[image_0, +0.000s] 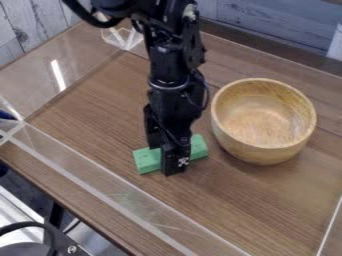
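Observation:
My black arm reaches down the middle of the camera view to the gripper (174, 154), which is open and low over a green block (147, 160) on the wooden table. The fingers hang in front of the block and hide its middle; whether they touch it is hard to tell.
A large wooden bowl (263, 118) sits just right of the gripper. The table (80, 130) is clear to the left and at the front right. A clear plastic piece (123, 36) at the back is partly behind the arm. Cables lie at the lower left.

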